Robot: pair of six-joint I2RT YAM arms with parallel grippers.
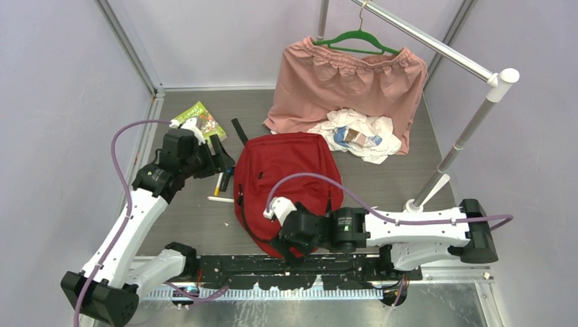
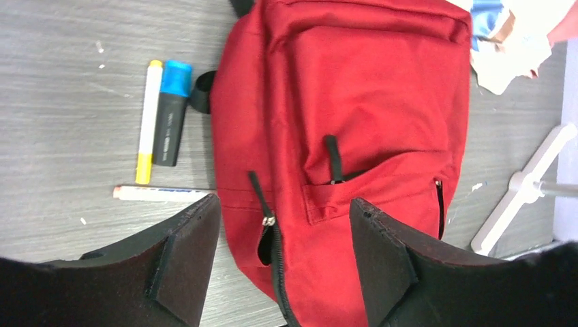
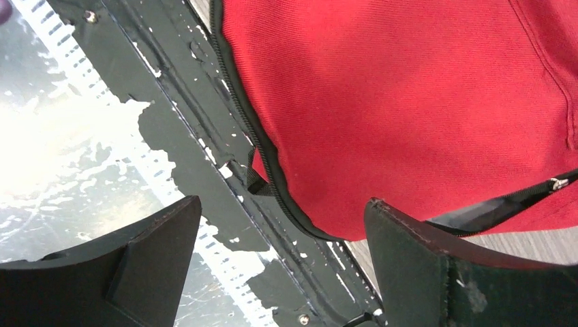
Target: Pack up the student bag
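Note:
The red backpack [image 1: 286,160] lies in the middle of the floor, a black zipper running along its edge. My left gripper [image 1: 221,153] hangs at its upper left, fingers apart with nothing between them. A yellow marker [image 2: 150,116], a blue-capped marker [image 2: 170,126] and a thin white pen [image 2: 157,193] lie left of the bag. A green booklet [image 1: 202,119] lies farther back, partly behind the left arm. My right gripper [image 1: 290,248] is over the bag's front edge, open and empty, beside a black zipper [image 3: 266,157].
A white cloth [image 1: 368,143] with small items sits behind the bag, below pink shorts [image 1: 341,82] on a rail. The rack's pole [image 1: 461,143] stands at the right. A black metal edge [image 1: 238,266] runs along the front.

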